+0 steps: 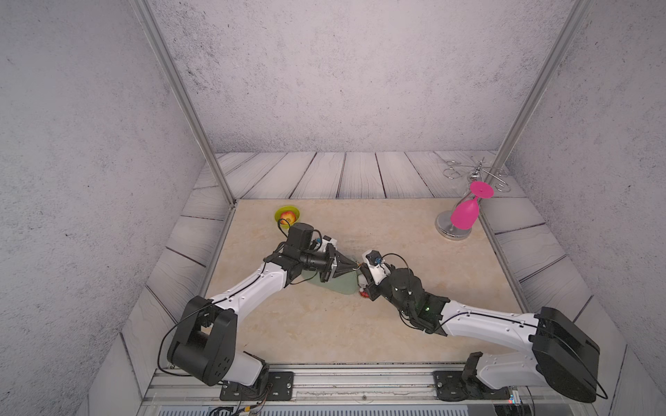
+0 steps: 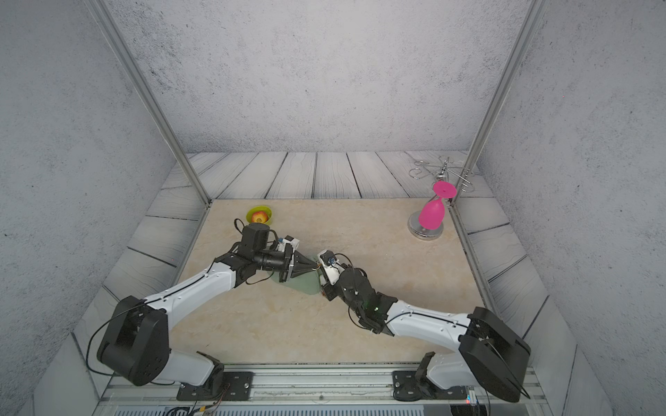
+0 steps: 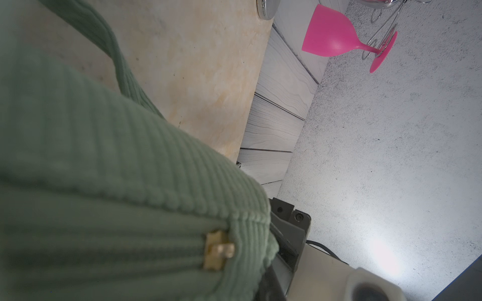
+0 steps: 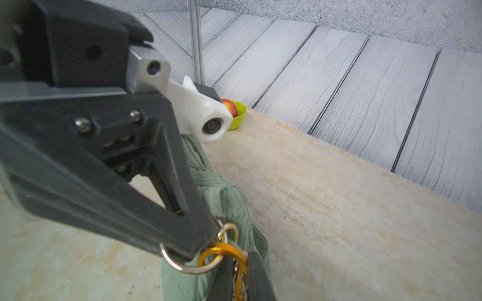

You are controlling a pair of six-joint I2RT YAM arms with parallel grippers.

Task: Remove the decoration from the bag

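The sage-green corduroy bag (image 3: 165, 165) lies in the middle of the table, largely under the arms; a brass zip end (image 3: 217, 250) shows close up in the left wrist view. My left gripper (image 1: 357, 266) is shut, and a silver ring (image 4: 188, 270) loops round its fingertips; whether they pinch it is unclear. Facing it from the right is my right gripper (image 1: 363, 271), its fingers (image 4: 262, 283) either side of a gold clasp (image 4: 241, 273) linked to that ring. How tightly they close on the clasp I cannot tell. Part of a red-and-white decoration (image 1: 364, 293) peeks out below it.
A green bowl (image 2: 250, 210) with an apple (image 2: 259, 217) stands at the back left. The metal rack (image 1: 454, 231) with a pink goblet (image 1: 465, 214) is at the back right. Bare table (image 2: 360, 215) lies between them. Both grippers nearly touch.
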